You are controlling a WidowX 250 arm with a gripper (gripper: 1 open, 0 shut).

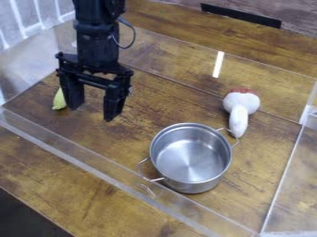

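Note:
My black gripper (pixel 93 93) hangs at the upper left of the camera view, its two fingers apart with nothing visible between them, over the wooden table. A yellow-green corn-like object (pixel 58 101) lies just left of it, partly hidden behind the arm. A steel pot (pixel 190 157) with wire handles sits at the lower right, empty.
A white, elongated object with a round red-tipped end (pixel 240 108) lies at the right, behind the pot. Transparent walls edge the wooden table (pixel 74 167) on the left, front and right. The middle of the table is clear.

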